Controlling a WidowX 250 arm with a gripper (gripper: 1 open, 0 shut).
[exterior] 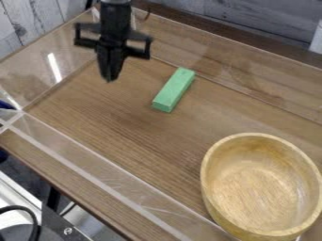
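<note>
My dark gripper (113,47) hangs at the upper left of the camera view, over the wooden table (113,151); it looks shut, with nothing visible between its fingers, though it is somewhat blurred. A green rectangular block (174,89) lies on the table to the right of and below the gripper, apart from it.
A large cream bowl (258,184) fills the lower right. A black cable (19,221) shows at the bottom left corner. The middle and left of the table are mostly clear.
</note>
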